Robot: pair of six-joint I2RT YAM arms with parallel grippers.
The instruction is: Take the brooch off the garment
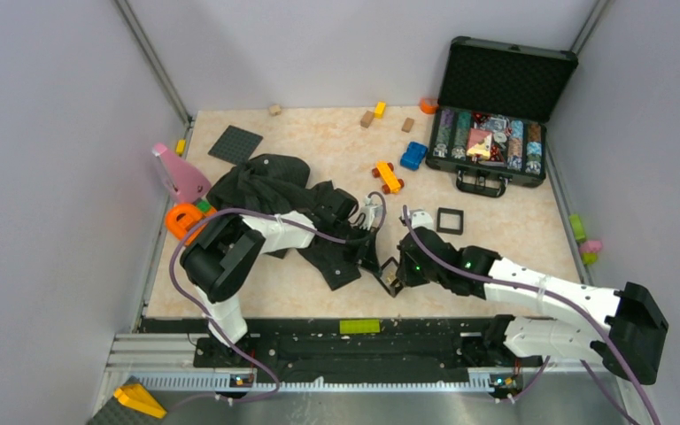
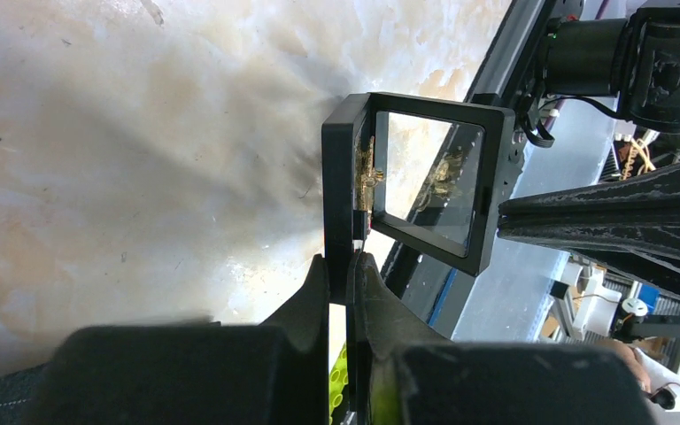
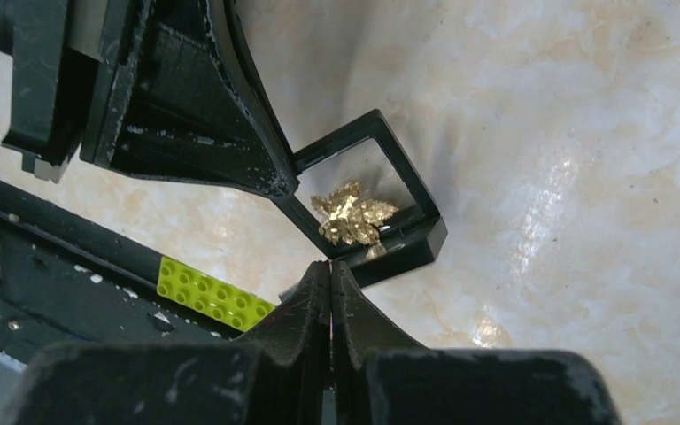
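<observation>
My left gripper is shut on a black square frame (image 2: 487, 204), gripping one side edge. A gold leaf-shaped brooch (image 3: 351, 214) shows inside the frame in the right wrist view, edge-on in the left wrist view (image 2: 367, 177). My right gripper is shut, its fingertips just beside the frame's side nearest it, with nothing visible between them. In the top view both grippers meet near the table's front, and the dark garment (image 1: 257, 177) lies crumpled under and behind the left arm.
A second black frame (image 1: 450, 232) lies right of centre. An open chip case (image 1: 452, 150), toy cars (image 1: 388, 180) and small blocks stand at the back. A green strip (image 1: 359, 326) is on the front edge. Bare table shows at right.
</observation>
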